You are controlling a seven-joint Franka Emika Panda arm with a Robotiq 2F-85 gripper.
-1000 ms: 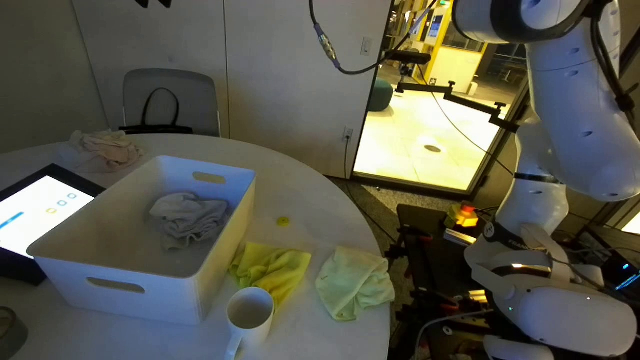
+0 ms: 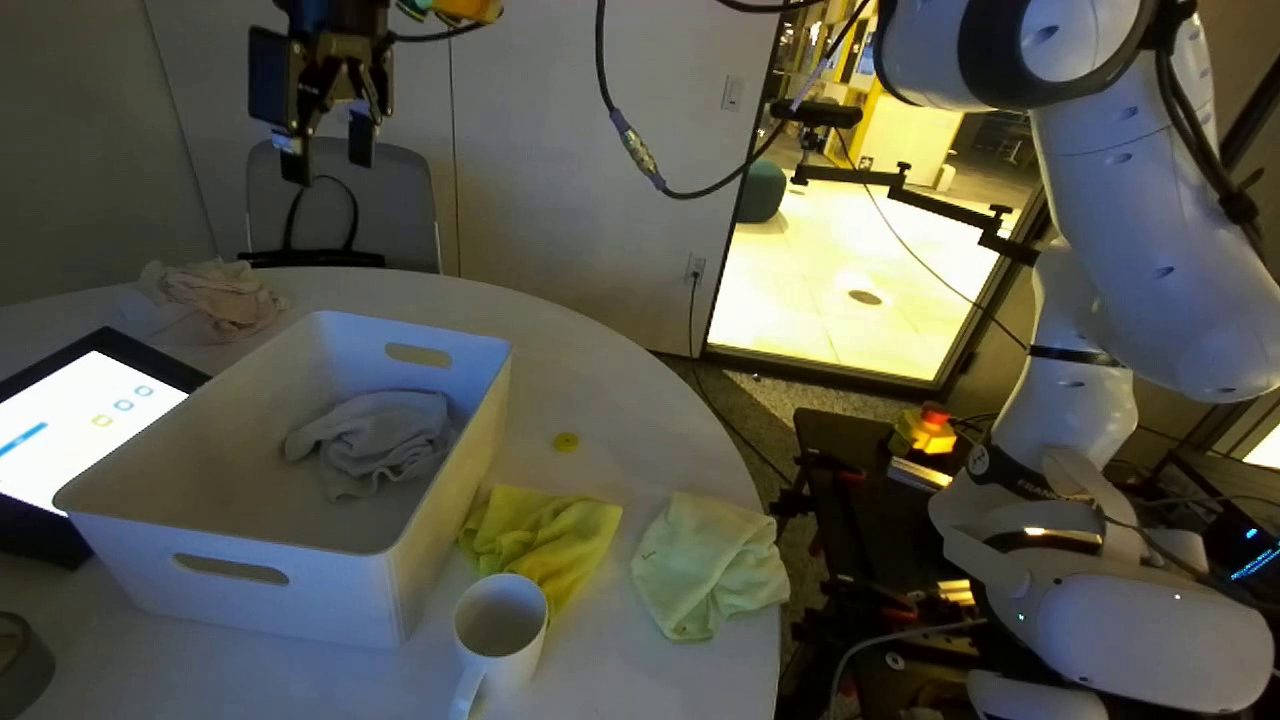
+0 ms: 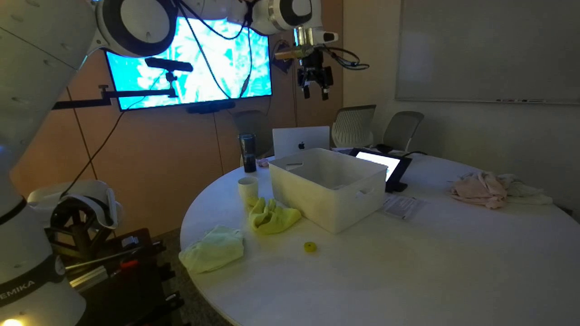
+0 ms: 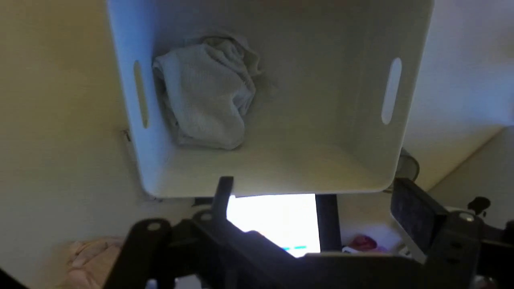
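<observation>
My gripper hangs open in the air, well above the table, with nothing between its fingers. In the wrist view, the white bin lies beyond the spread fingertips, seen from above. Inside it a crumpled grey-white cloth rests on the floor near one handle end. A yellow cloth lies on the table beside the bin, and a pale green-yellow cloth is close to the table edge. Farther off, a pinkish cloth and a whitish one form a heap.
A white mug stands against the yellow cloth. The lit tablet is close to the bin's other side. A dark tumbler and a laptop stand behind. A small yellow disc lies on otherwise clear tabletop.
My gripper has come lower, from the top edge of exterior view 1 to fully in view. The cloth in the bin has settled flatter, its left side spreading a little.
</observation>
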